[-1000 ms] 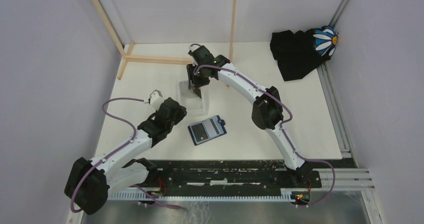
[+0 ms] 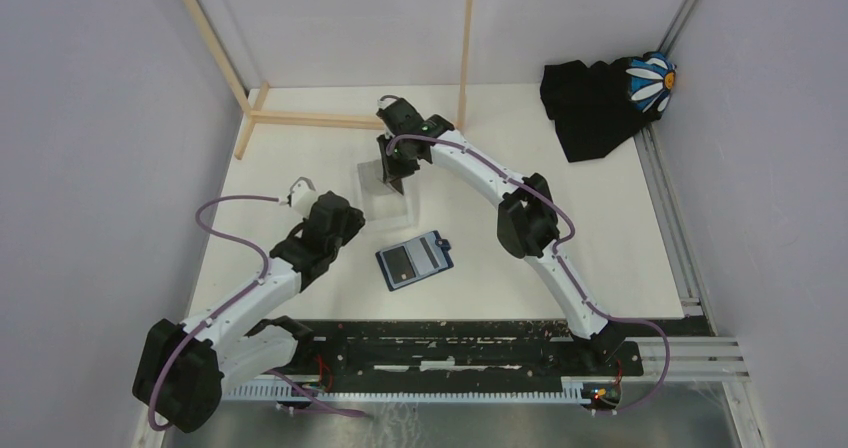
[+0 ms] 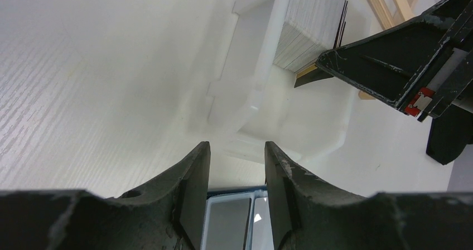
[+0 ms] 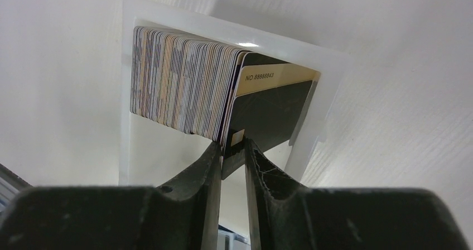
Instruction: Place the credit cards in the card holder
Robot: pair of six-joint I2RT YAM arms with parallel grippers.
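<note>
A white open box (image 2: pixel 367 223) holds a row of upright cards (image 4: pixel 178 85), packed toward one end. At the front of the row, a black card and a gold card behind it lean apart from the stack. Inside the box, my right gripper has its fingers either side of the black card's near edge, with a gap still visible between them. The dark blue card holder (image 2: pixel 414 260) lies flat on the table below the box. Left of the box, my left gripper is part open and empty above the table; the holder (image 3: pixel 227 219) shows beyond its fingers.
Wooden bars (image 2: pixel 315 120) frame the back left of the table. A black cloth with a blue flower (image 2: pixel 600 108) lies at the back right. The table (image 2: pixel 560 288) is clear to the right of the holder.
My right gripper's fingers have come closer together at the front cards, and its arm has shifted slightly. My left gripper has drawn a little to the left. Box and holder look unmoved.
</note>
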